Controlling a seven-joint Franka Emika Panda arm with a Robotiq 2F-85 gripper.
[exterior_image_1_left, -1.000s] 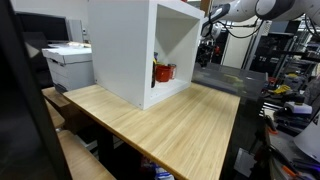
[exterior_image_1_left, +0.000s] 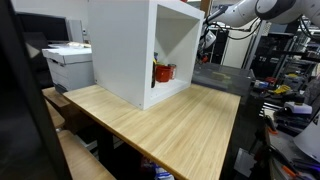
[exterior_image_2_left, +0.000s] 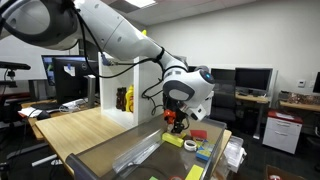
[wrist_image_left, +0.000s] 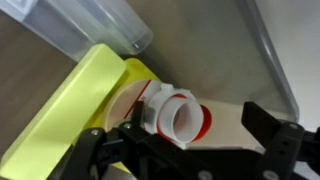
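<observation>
My gripper is open, its dark fingers (wrist_image_left: 272, 138) apart on either side of a white, ring-shaped item (wrist_image_left: 187, 118). A red patch shows behind that ring, and its lower part is cut off by the left finger. Just left lies a long yellow piece (wrist_image_left: 62, 115). In exterior view 2 the gripper (exterior_image_2_left: 177, 126) points down over a shallow grey tray (exterior_image_2_left: 100, 157), low above the small things in it. Whether the fingers touch the ring cannot be made out.
Within the tray are a yellow item (exterior_image_2_left: 172, 140), a white round one (exterior_image_2_left: 190, 145) and a clear container (exterior_image_2_left: 130, 158). A white shelf unit (exterior_image_1_left: 125, 45) stands on the wooden table (exterior_image_1_left: 165, 130), with a red container (exterior_image_1_left: 163, 73) inside. The table's front is bare.
At the far end of exterior view 1, the arm has shifted. The table and shelf look unchanged.
</observation>
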